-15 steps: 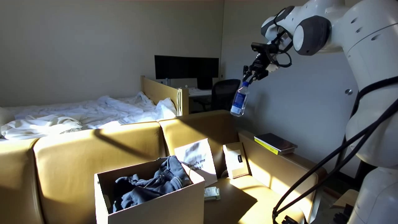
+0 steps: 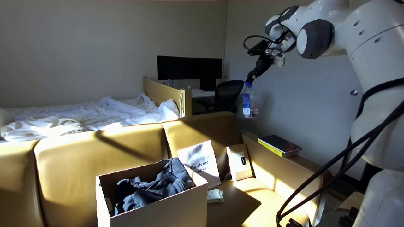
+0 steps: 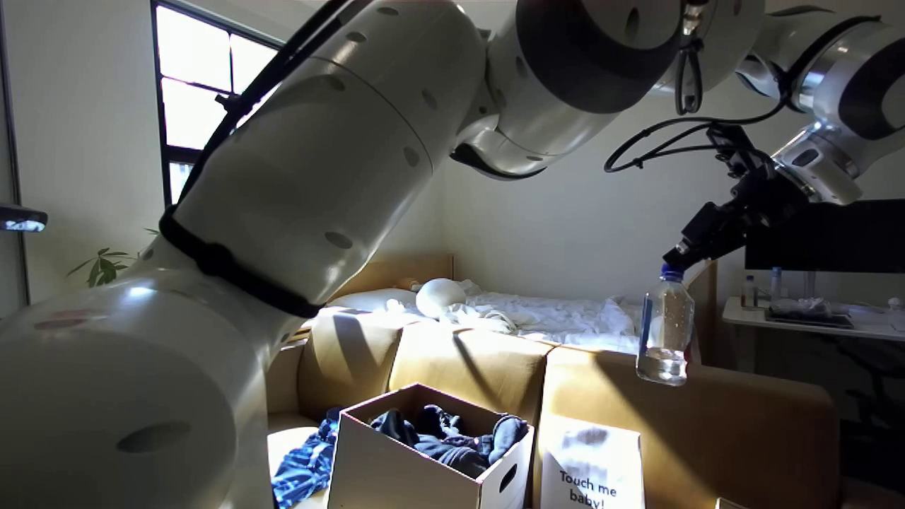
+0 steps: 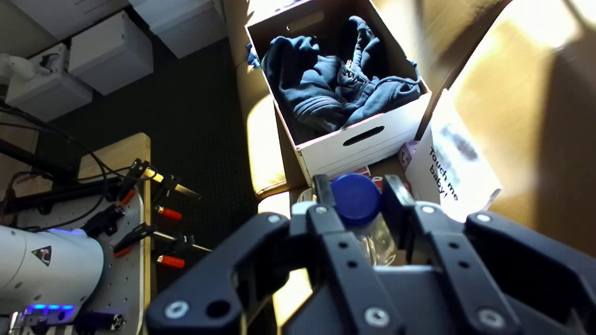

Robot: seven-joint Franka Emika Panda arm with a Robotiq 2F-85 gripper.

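A clear plastic bottle (image 2: 250, 102) with a blue cap hangs in the air above the right end of the couch, some liquid in its lower part. My gripper is shut on the blue cap (image 4: 355, 199), one finger on either side of it. In exterior view 2 the bottle (image 3: 666, 331) hangs almost upright below the gripper (image 3: 676, 259). From the wrist, the cap and the fingers cover much of the bottle's body.
A white box (image 2: 159, 208) holding dark blue clothing (image 2: 159, 187) stands on the couch (image 2: 102, 159). Beside it leans a "Touch me baby!" card (image 2: 200, 162). A brown package (image 2: 239, 162) leans farther right, and a dark book (image 2: 280, 143) lies on the armrest.
The gripper has turned about its wrist, its cable loop swinging from right to left. The bottle has swung from a slant to nearly upright, its base shifting right.
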